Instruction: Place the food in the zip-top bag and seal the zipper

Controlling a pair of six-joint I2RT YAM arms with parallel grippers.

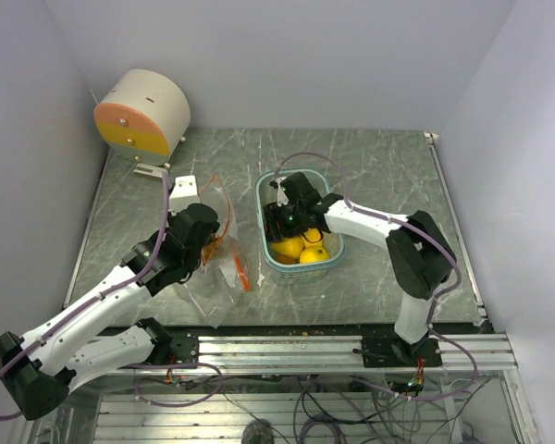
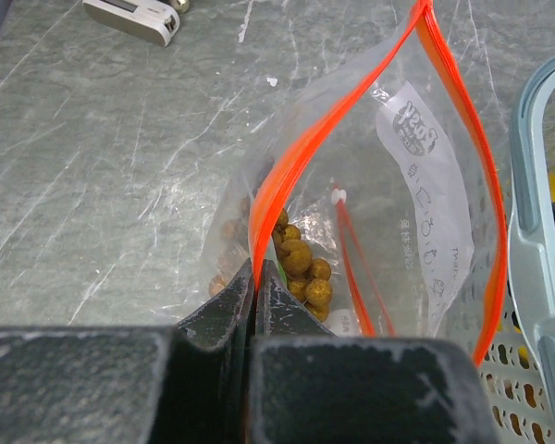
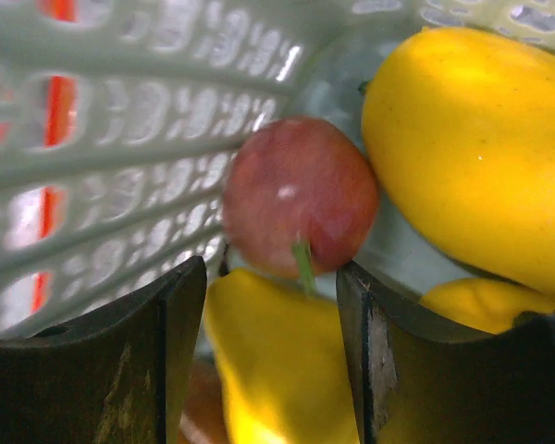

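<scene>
A clear zip bag with an orange zipper (image 2: 301,153) stands with its mouth spread, and several brown round food pieces (image 2: 301,264) lie inside it. My left gripper is shut on the bag's rim at one side of the mouth. Inside the basket (image 1: 262,199), my right gripper is open, its fingers (image 3: 180,319) spread. Just beyond the fingertips sits a reddish round fruit (image 3: 301,190) with a green stem, against the basket wall. Between and below the fingers lies a yellow pear (image 3: 282,342). From above, the right gripper hides the red fruit.
More yellow food fills the basket, among it a large oblong piece (image 3: 481,139) and a round one (image 1: 314,254). A cream, orange and yellow rounded box (image 1: 143,111) stands at the back left. Countertop (image 1: 388,268) is bare to the right.
</scene>
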